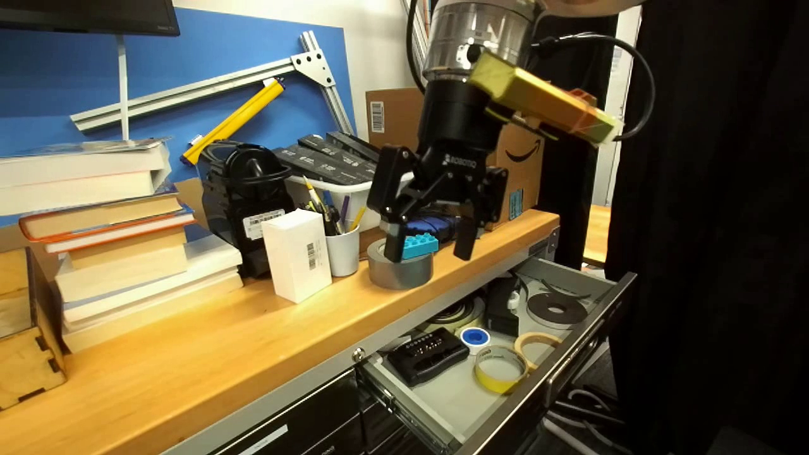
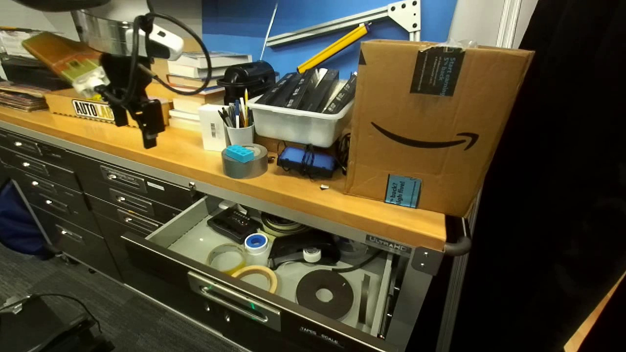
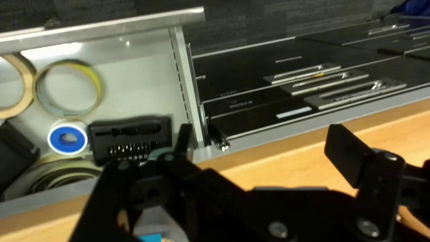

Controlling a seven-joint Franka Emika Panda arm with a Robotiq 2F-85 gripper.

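My gripper hangs open above the wooden bench, with its fingers wide apart and nothing between them. In exterior view 2 it is up at the left, clear of the bench top. A light-blue toy brick rests on a roll of grey duct tape on the bench; in exterior view 1 my fingers partly overlap both. The wrist view shows a bit of the blue brick at the bottom edge. Below, the open drawer holds a black bit set, a blue-and-white tape roll and a yellow tape roll.
Behind the duct tape stand a pen cup, a white box and a white bin of black boxes. A large cardboard box takes up the bench's right end. Bare bench lies in front of the stacked books.
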